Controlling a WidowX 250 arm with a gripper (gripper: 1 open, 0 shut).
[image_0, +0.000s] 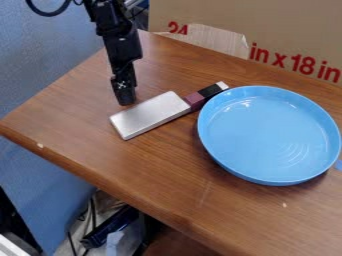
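My black gripper hangs at the upper left over the wooden table, its tip low beside the upper-left end of a flat silver slab. A dark red and black piece extends from that slab toward the upper right. A light blue plate lies on the right half of the table, next to these items. I cannot tell whether the fingers are open or shut.
A cardboard box with red lettering stands behind the table. A blue surface lies beyond the left edge, with assorted items below. The table's left part and front are otherwise clear.
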